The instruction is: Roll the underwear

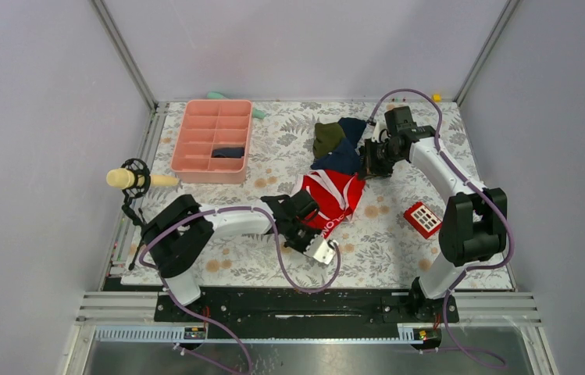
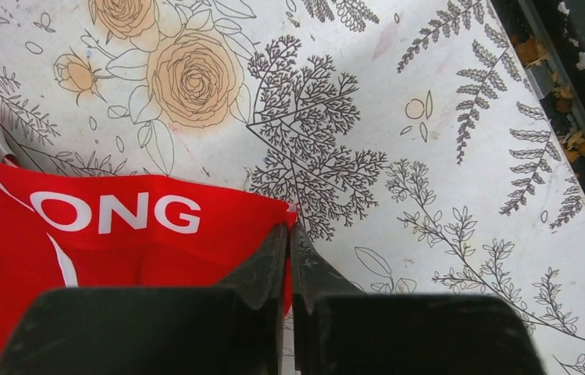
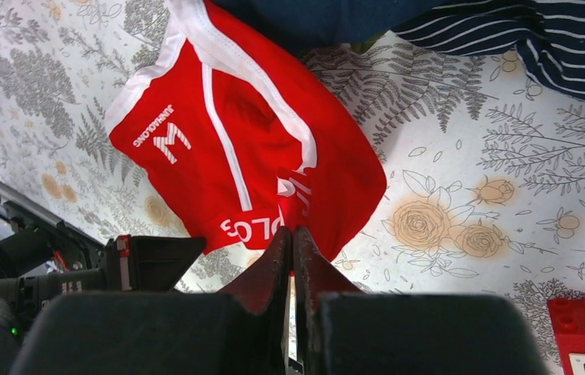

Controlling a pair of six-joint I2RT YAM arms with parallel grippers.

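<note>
The red underwear [image 1: 328, 195] with white trim and lettering is spread on the floral mat. My left gripper is shut on its lettered corner at the near side, as the left wrist view shows. In the right wrist view my right gripper is shut on a bunched red fold at another part of the garment. In the top view both arms partly cover the cloth.
Navy [image 1: 337, 160] and olive [image 1: 326, 137] garments lie behind, with striped cloth [image 3: 570, 55]. A pink compartment box [image 1: 195, 133] holding a dark roll stands back left. A red block item [image 1: 422, 219] lies right; the near-right mat is clear.
</note>
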